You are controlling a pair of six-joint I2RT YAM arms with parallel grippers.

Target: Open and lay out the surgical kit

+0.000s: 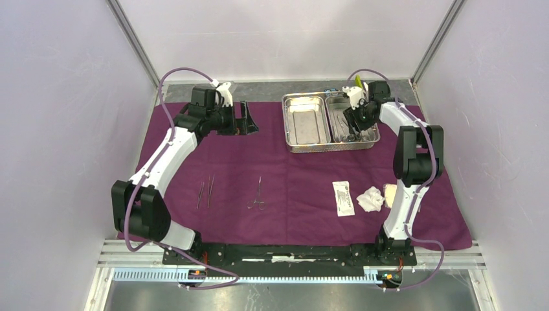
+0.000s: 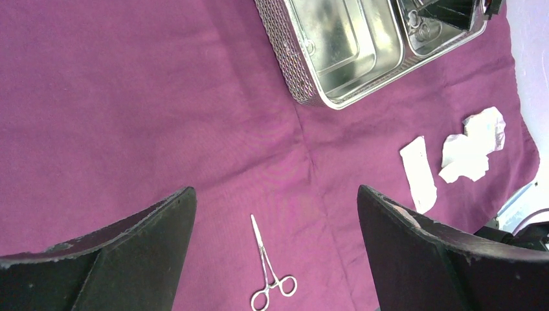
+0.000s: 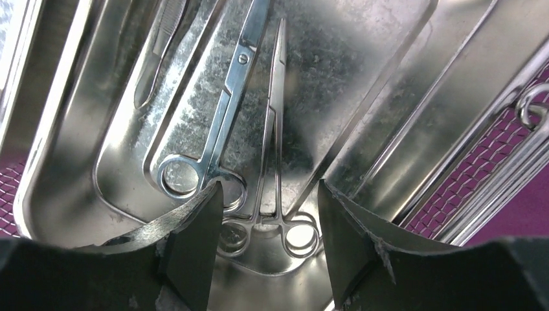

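My right gripper is open inside the right compartment of the metal tray [image 1: 331, 146]. Between and just beyond its fingertips lie the ring handles of a slim clamp [image 3: 277, 116]. Scissors [image 3: 223, 123] lie left of the clamp, and a tweezer-like tool [image 3: 158, 52] is farther left. Nothing is gripped. My left gripper [image 1: 248, 118] hangs open and empty over the cloth, left of the tray. On the cloth are a ringed clamp [image 1: 258, 197], two thin instruments, a white packet [image 1: 344, 199], and crumpled white gauze [image 1: 371, 199].
The tray's left compartment [image 1: 307, 123] is empty. A pale pad [image 1: 390, 195] lies partly hidden by the right arm. Purple cloth [image 1: 301, 175] is bare in front of the tray and around its left side. Walls rise on both sides and behind.
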